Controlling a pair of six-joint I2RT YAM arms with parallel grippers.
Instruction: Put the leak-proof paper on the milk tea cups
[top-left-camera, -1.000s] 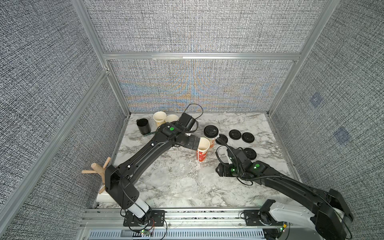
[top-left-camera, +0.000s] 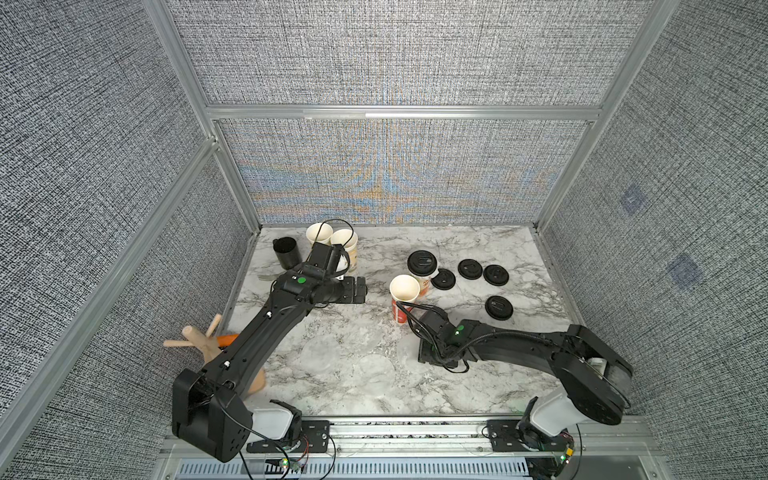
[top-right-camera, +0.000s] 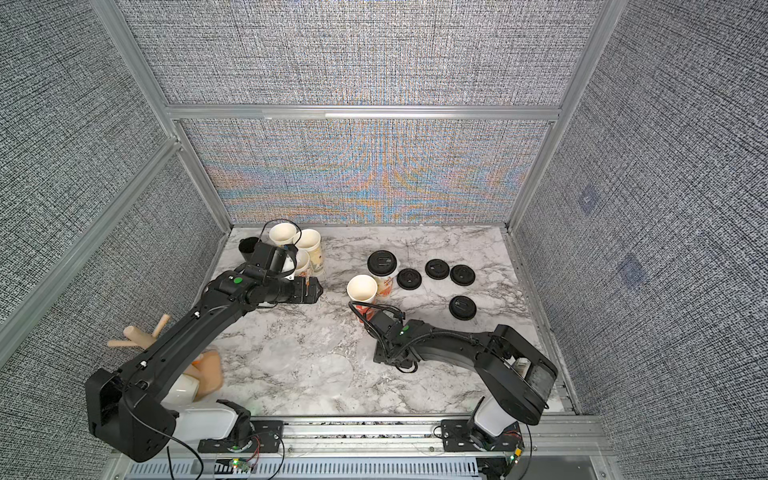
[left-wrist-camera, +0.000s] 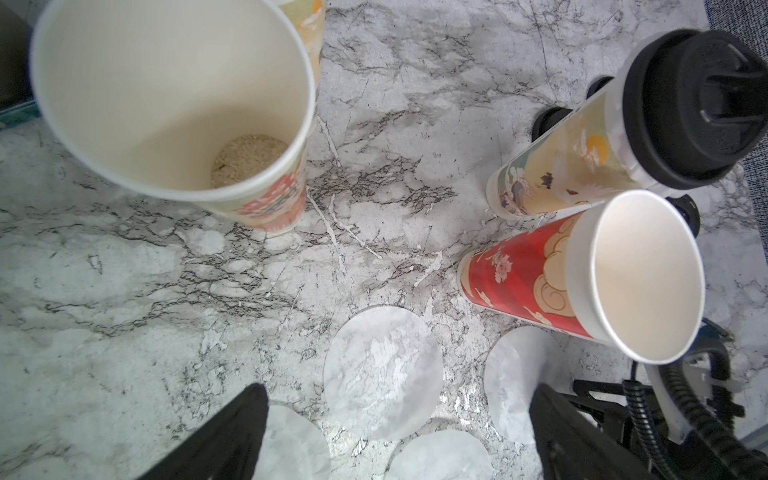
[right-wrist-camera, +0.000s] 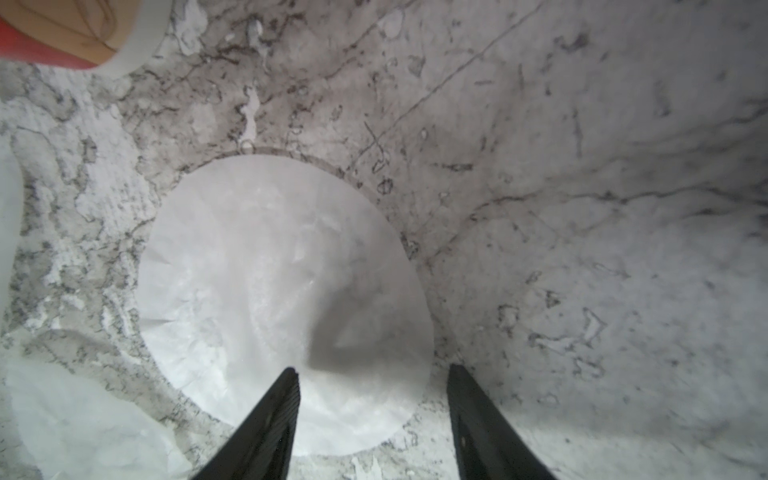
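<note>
My right gripper is low over a round leak proof paper, fingers part open at its near right edge, nothing visibly held. More paper discs lie flat on the table. A red milk tea cup stands open-topped left of and behind the right gripper; behind it stands a cup with a black lid. My left gripper is open and raised beside the group of white cups at the back left, one with grains at its bottom.
Loose black lids lie on the right. A black mug is at the back left, wooden items at the left edge. The front middle of the marble table is flat apart from the discs.
My left gripper has moved left, from over the red cup to beside the back-left cups. The right gripper has moved left and toward the front, over a paper disc.
</note>
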